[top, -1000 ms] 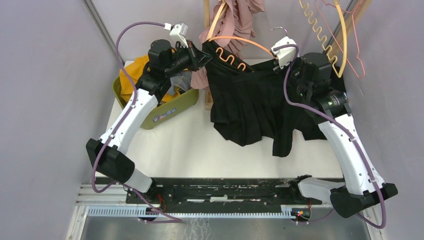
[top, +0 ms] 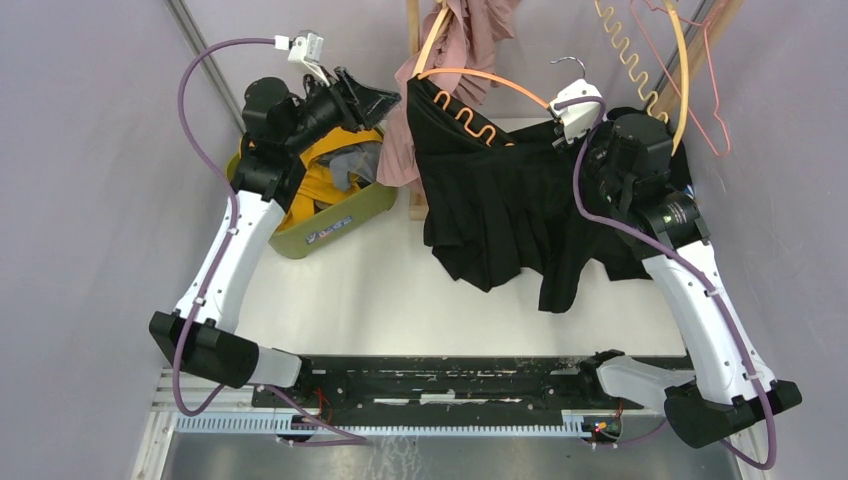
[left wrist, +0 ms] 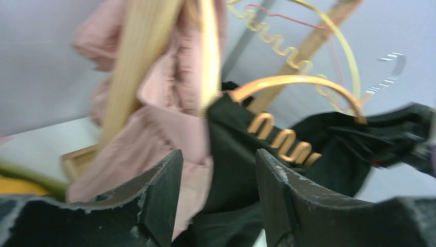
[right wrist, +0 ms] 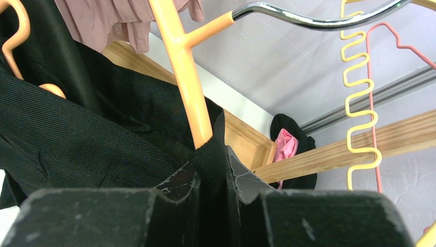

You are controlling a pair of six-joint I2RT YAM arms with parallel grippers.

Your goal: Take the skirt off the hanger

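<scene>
The black skirt (top: 490, 220) hangs draped from the orange hanger (top: 470, 72), its waist still over the hanger's left end. In the right wrist view my right gripper is shut on black fabric (right wrist: 87, 134) just below where the hanger bar (right wrist: 187, 82) enters it, near the metal hook. My left gripper (top: 380, 103) is left of the skirt's top corner, apart from it; in the left wrist view its fingertips (left wrist: 272, 162) stand apart with nothing between them, facing the hanger and skirt.
A green bin (top: 330, 225) with yellow and grey clothes sits at back left. Pink clothing (top: 400, 150) hangs behind the skirt on wooden rails. Yellow and pink hangers (top: 680, 70) hang at upper right. The white table (top: 350, 310) is clear at front left.
My left gripper pulled back leftward from the skirt's corner. The right gripper and skirt have barely moved.
</scene>
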